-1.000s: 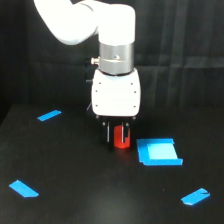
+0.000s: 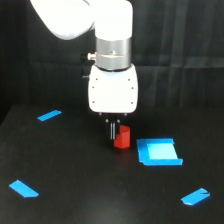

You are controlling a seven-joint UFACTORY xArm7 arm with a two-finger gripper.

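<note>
A small red block (image 2: 122, 138) rests on the black table near the middle of the camera view. Just at its left side is my gripper (image 2: 113, 130), pointing down from the white hand, with its dark fingers drawn close together. Most of the block shows to the right of the fingers, and I see none of it between them. Whether a fingertip touches the block's left edge is hard to make out.
To the right of the block lies a blue-taped square (image 2: 159, 152) with a pale centre. Blue tape strips mark the table at the far left (image 2: 49, 115), front left (image 2: 23, 189) and front right (image 2: 195, 197). The front of the table is otherwise bare.
The fingers stood apart over the block a second ago and are now close together. My hand has shifted slightly left; the block stays in about the same place.
</note>
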